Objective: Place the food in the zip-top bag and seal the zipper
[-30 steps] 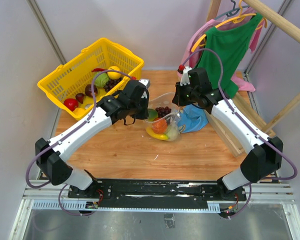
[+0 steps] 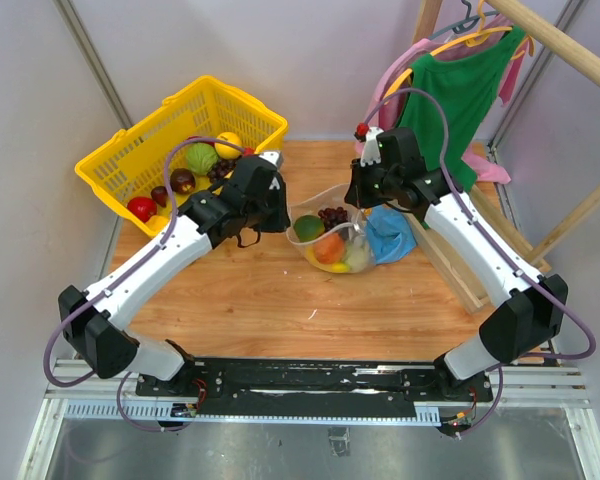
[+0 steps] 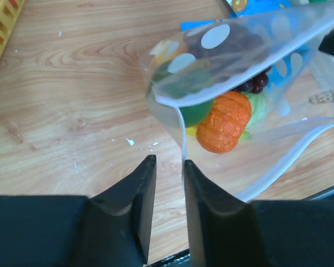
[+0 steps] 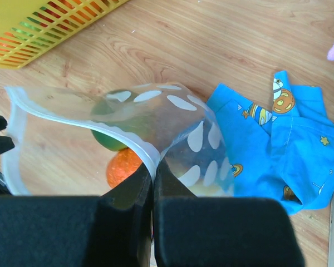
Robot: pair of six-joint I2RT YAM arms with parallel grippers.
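The clear zip bag holds a green fruit, an orange fruit, dark grapes and something yellow. My right gripper is shut on the bag's rim at the top right, holding it up. My left gripper stands part open at the bag's left end, the zipper edge running down between or just by its fingertips.
A yellow basket of produce stands back left. A blue cloth lies right of the bag. The clothes rack stands at the right; the front table is clear.
My left gripper has moved back and left from a second ago, and the bag's left end now reaches farther left. The right gripper has shifted only slightly.
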